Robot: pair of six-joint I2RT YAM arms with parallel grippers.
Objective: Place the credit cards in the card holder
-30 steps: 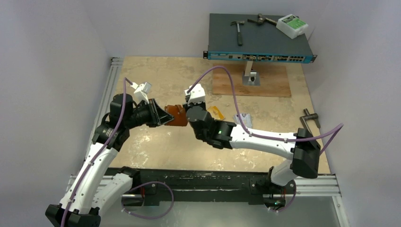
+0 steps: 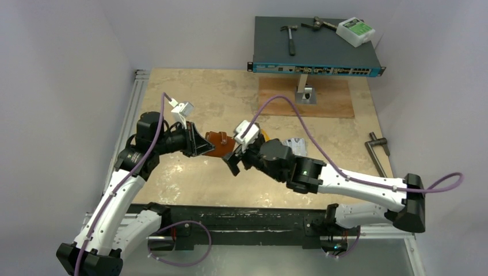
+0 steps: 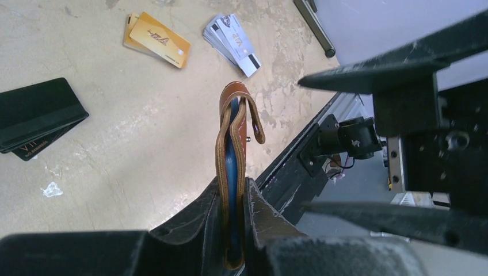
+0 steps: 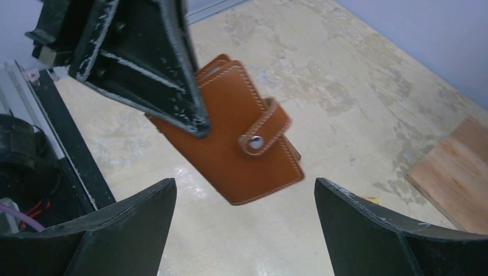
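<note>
The brown leather card holder (image 4: 247, 149), with its strap and snap, hangs above the table, and my left gripper is shut on it. Seen edge-on in the left wrist view, its pouch shows something blue inside. My right gripper stands open facing the holder, with nothing between its fingers. On the table lie yellow cards (image 3: 158, 39), a stack of silver-blue cards (image 3: 232, 43) and a black flat stack (image 3: 40, 112) with a dark card sticking out from under it. In the top view the right arm partly hides the yellow cards.
At the back a wooden board (image 2: 334, 100) lies beneath a raised switch (image 2: 328, 52) bearing hammers and a white box (image 2: 355, 31). A metal tool (image 2: 377, 152) lies at the right edge. The table's front left is clear.
My right gripper has backed off from the holder to the right and toward the table's front. My left gripper has shifted slightly right with the holder.
</note>
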